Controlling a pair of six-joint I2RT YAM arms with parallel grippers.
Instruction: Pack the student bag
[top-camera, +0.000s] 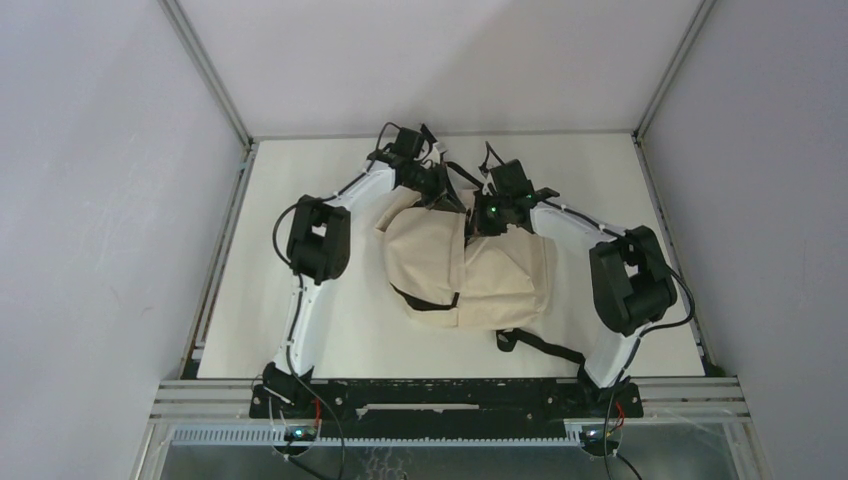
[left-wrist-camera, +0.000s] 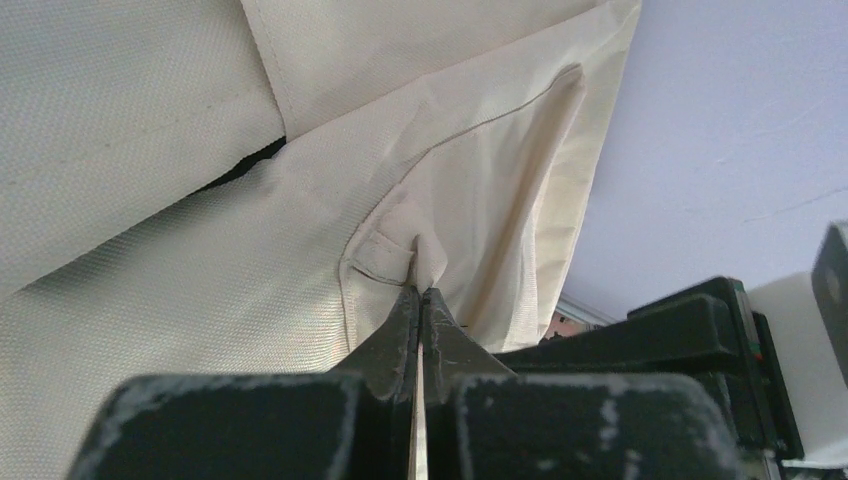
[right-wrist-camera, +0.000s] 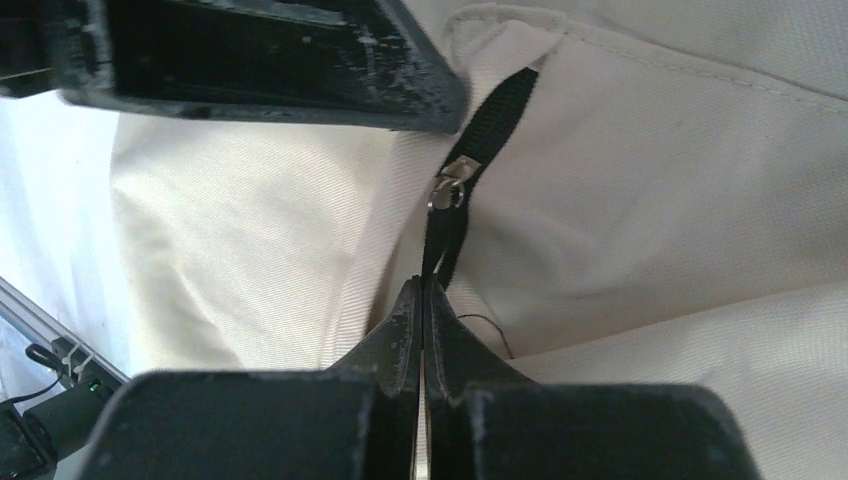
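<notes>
The beige bag lies on the white table with black strips across its fabric. At its upper middle, my left gripper is shut; in the left wrist view its fingertips pinch a small fold of bag fabric. Just to the right and nearer the front, my right gripper is shut too. The right wrist view shows a metal zipper slider on black zipper tape, and a black pull tab running from it into the fingertips. The inside of the bag is hidden.
A black strap trails from the bag's front edge toward the right arm's base. Another strap shows behind the bag between the two arms. Bare table lies left of the bag. The grippers are close together.
</notes>
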